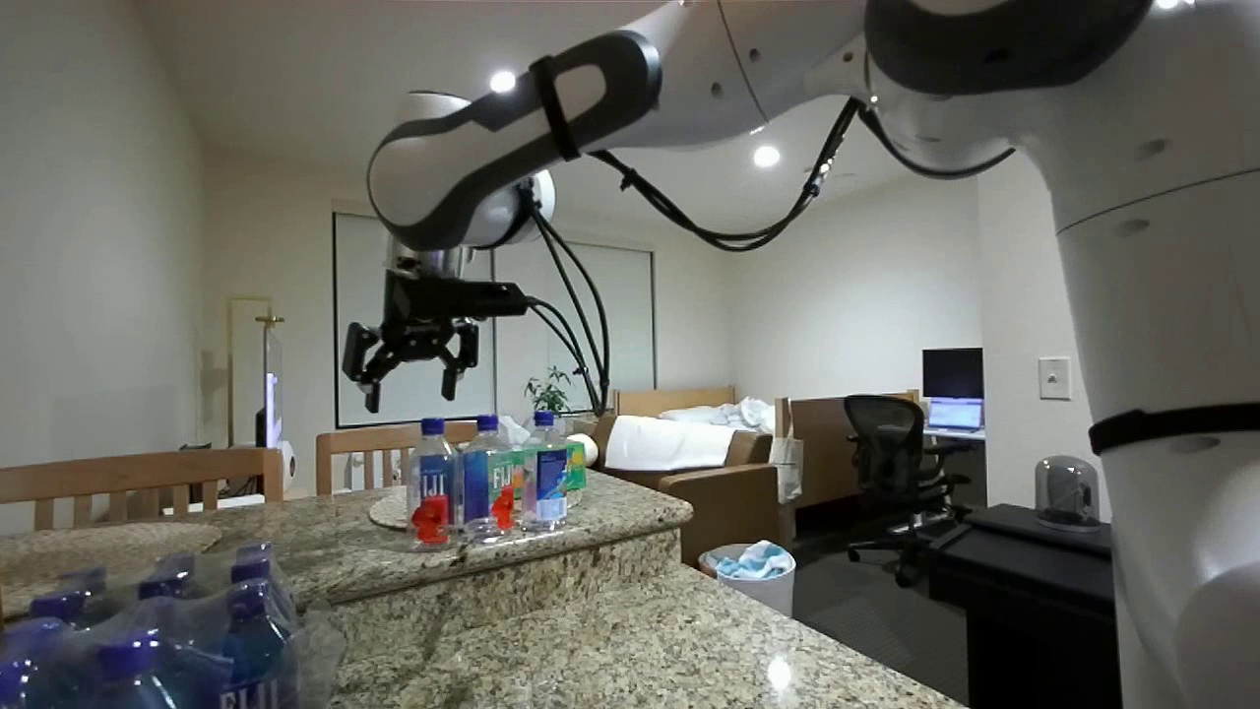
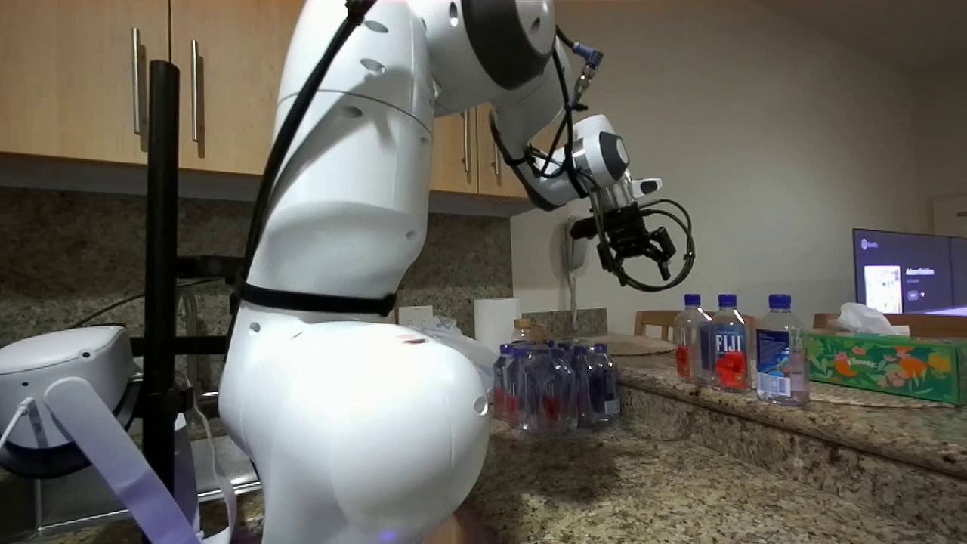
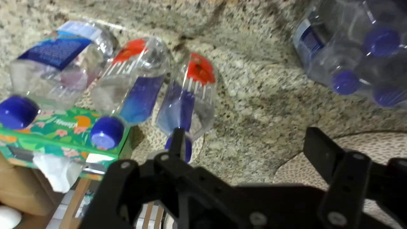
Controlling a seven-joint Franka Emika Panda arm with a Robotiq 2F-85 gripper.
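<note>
My gripper (image 1: 413, 388) hangs open in the air above the raised counter, nothing between its fingers. Below it three clear water bottles with blue caps stand upright in a row on the ledge: one bottle (image 2: 693, 340) at the left in exterior view 2, a middle bottle (image 2: 728, 343), and a right bottle (image 2: 781, 352). From the wrist, the bottle (image 3: 190, 97) at the row's end lies nearest the fingers, its cap partly hidden behind one finger (image 3: 176, 143). The gripper stays well above the bottles, apart from them.
A green tissue box (image 2: 884, 364) stands beside the bottles. Plastic-wrapped bottles (image 1: 154, 638) stand on the lower counter by the step. Woven placemats (image 1: 112, 546) lie on the ledge, with chairs (image 1: 142, 473) behind. The lower granite counter (image 1: 614, 650) is largely clear.
</note>
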